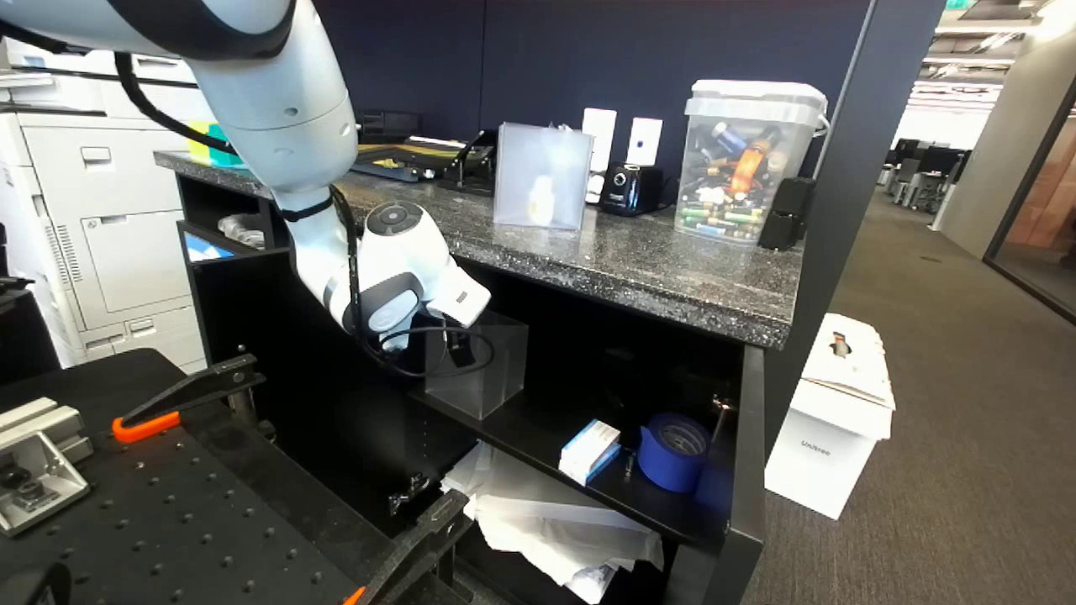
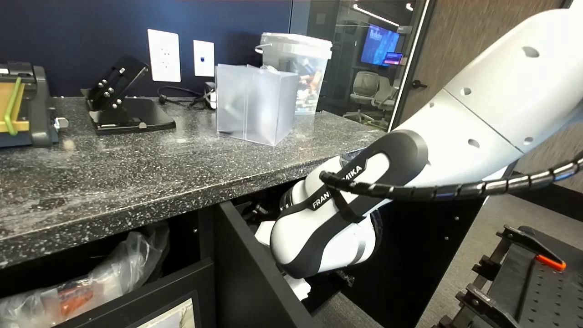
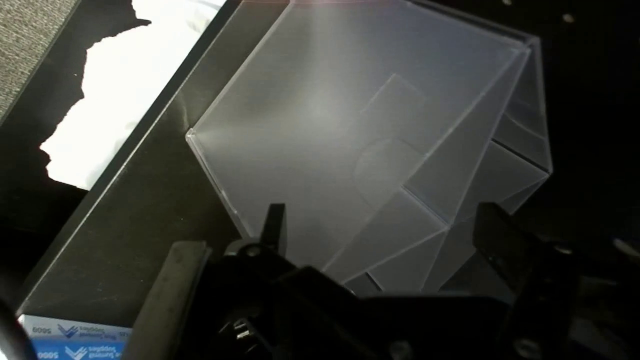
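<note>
A clear plastic box (image 3: 312, 138) stands on the black cabinet shelf (image 3: 150, 222) and fills the middle of the wrist view. In exterior view 1 the same clear box (image 1: 499, 378) is at the shelf's left end, partly behind the hand. My gripper is open, one finger on each side of the box's lower part in the wrist view. Whether the fingers touch it cannot be told. The arm hides the gripper and the box in exterior view 2.
On the same shelf are a small blue-white carton (image 1: 590, 452) and a blue tape roll (image 1: 672, 454). The speckled countertop (image 1: 646, 272) hangs over the shelf and carries another frosted box (image 1: 542, 176) and a battery tub (image 1: 746, 161). White plastic sheeting (image 1: 550, 524) lies below.
</note>
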